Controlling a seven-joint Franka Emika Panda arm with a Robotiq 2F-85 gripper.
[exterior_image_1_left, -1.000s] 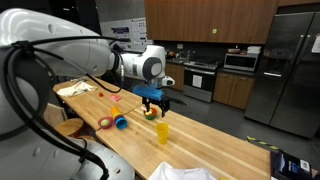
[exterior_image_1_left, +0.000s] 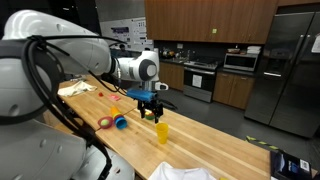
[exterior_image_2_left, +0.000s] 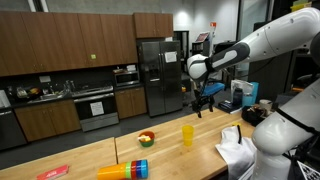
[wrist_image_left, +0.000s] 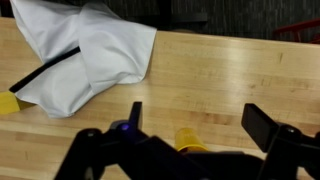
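Note:
My gripper stands open, its two dark fingers wide apart with only bare table showing between their tips. In the wrist view a yellow cup (wrist_image_left: 188, 139) shows at the lower middle, partly hidden by the gripper body. Exterior view 2 has the same yellow cup (exterior_image_2_left: 188, 135) upright on the wooden table, with the gripper (exterior_image_2_left: 205, 106) above the tabletop, behind it and to its right. From the first exterior side, the gripper (exterior_image_1_left: 149, 118) is up and to the left of the cup (exterior_image_1_left: 162, 133), apart from it.
A crumpled white cloth (wrist_image_left: 100, 55) lies at the upper left of the wrist view. A bowl with colourful items (exterior_image_2_left: 147, 138) and a striped multicoloured cylinder (exterior_image_2_left: 122, 170) are on the table. Something flat and red (exterior_image_2_left: 50, 170) lies farther left. Much tabletop right of the cup is clear in exterior view 1.
In exterior view 1 the gripper has shifted left and slightly lower, with the forearm slightly smaller in view. The yellow cup has stayed in place.

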